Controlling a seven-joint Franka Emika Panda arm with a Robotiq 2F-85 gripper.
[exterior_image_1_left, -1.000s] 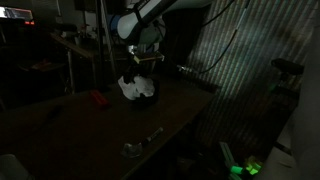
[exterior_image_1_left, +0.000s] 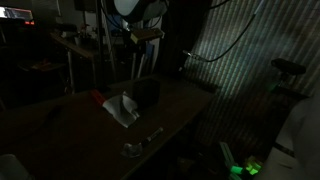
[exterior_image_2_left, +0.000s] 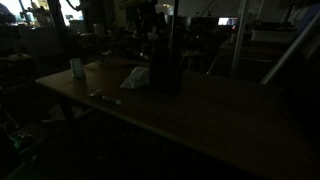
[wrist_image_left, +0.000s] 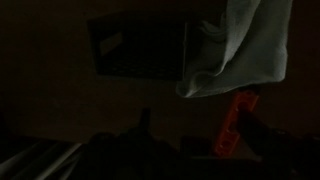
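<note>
A pale cloth (exterior_image_1_left: 122, 110) lies crumpled on the table in front of a dark box (exterior_image_1_left: 146, 92). In the wrist view the cloth (wrist_image_left: 250, 50) rests against one side of the box (wrist_image_left: 140, 45), with a red object (wrist_image_left: 233, 122) close by. My gripper is above the table, fingers apart, and no held thing shows between them. From exterior view 1 the gripper (exterior_image_1_left: 145, 35) hangs higher than the box and clear of the cloth. The scene is very dark, so the fingertips are faint and the box's inside cannot be made out.
A shiny metal utensil (exterior_image_1_left: 141, 145) lies near the table's front edge. In exterior view 2 a pale cup (exterior_image_2_left: 76, 68) stands at the left end of the table.
The cloth was up at the box beneath my gripper; now it lies lower, on the table in front of the box. My gripper has risen away from it.
</note>
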